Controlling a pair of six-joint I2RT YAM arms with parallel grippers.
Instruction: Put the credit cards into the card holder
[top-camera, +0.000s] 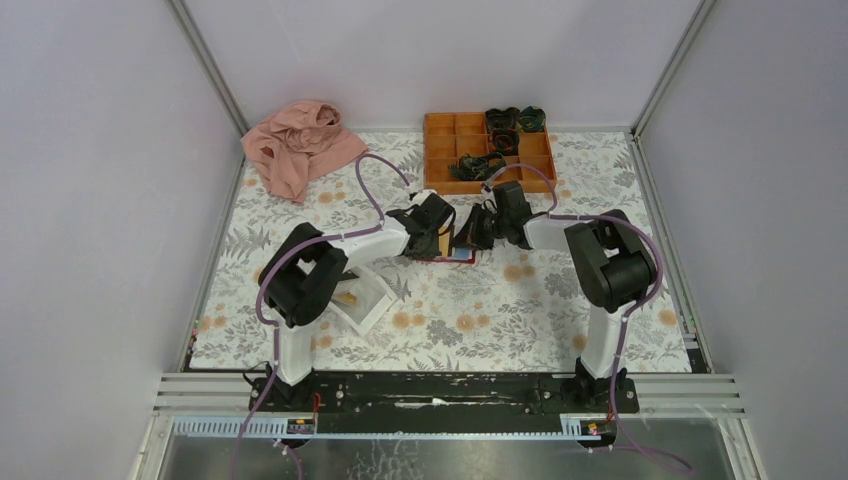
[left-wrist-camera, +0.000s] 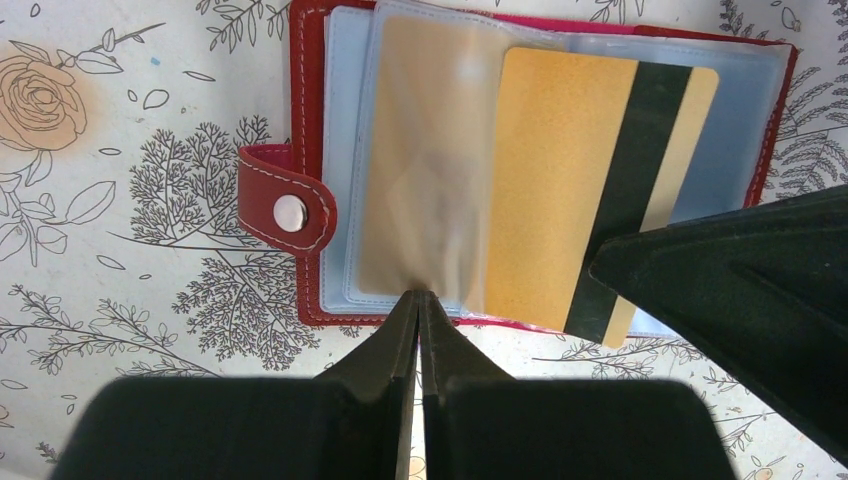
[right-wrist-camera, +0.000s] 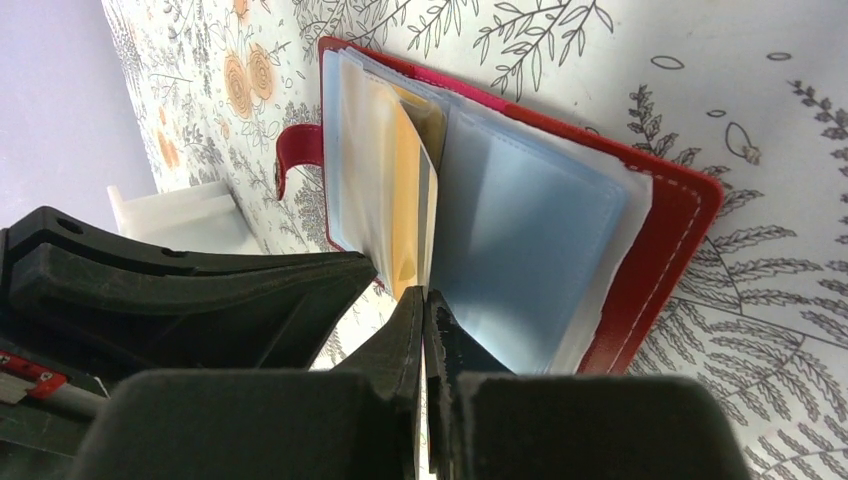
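The dark red card holder (left-wrist-camera: 309, 250) lies open on the table between my grippers, its clear sleeves and strap showing. A yellow card (left-wrist-camera: 560, 170) with a dark stripe sits partly under a clear sleeve (left-wrist-camera: 430, 200), its striped side sticking out. In the right wrist view the yellow card (right-wrist-camera: 405, 205) stands tilted up, and my right gripper is shut on its outer edge. At the sleeve's lower edge, my left gripper has its fingertips almost together; whether they pinch the sleeve is unclear.
A white tray (top-camera: 372, 318) with a yellowish item stands at front left, partly under the left arm. Behind the holder is an orange compartment box (top-camera: 438, 160) with dark items. A pink cloth (top-camera: 300, 150) lies at back left. Front right is clear.
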